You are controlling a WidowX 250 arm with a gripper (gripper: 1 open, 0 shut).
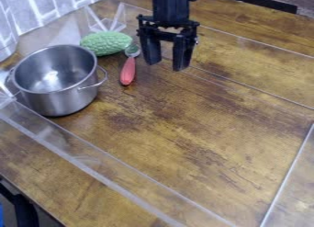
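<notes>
My black gripper (167,52) hangs at the top centre, its two fingers apart with nothing visible between them. It is to the right of a red-handled utensil (128,71) that lies on the wooden surface. A steel pot (55,74) with two side handles stands at the left, looking empty. A green textured vegetable-like object (106,45) lies behind the utensil, to the left of my gripper.
The wooden tabletop (196,148) is clear across the centre, right and front. Clear strips or panels run along the left and right edges. A dark edge shows at the top right.
</notes>
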